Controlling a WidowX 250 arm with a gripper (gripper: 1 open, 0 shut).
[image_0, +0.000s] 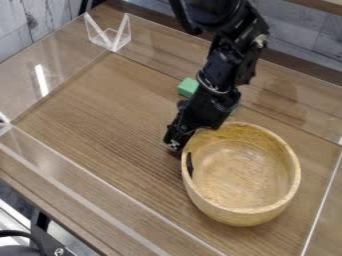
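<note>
My gripper (177, 138) is low beside the upper-left rim of a large tan bowl (241, 205), its tip at the dark slot on the bowl's side. It looks closed; what is between its fingers is too small and dark to tell. A green object (189, 87) lies behind the arm, partly hidden by it.
The wooden table (94, 130) is clear to the left and front. A clear plastic holder (110, 30) stands at the back left. A wall bounds the back right, and a dark cable lies at the bottom left corner.
</note>
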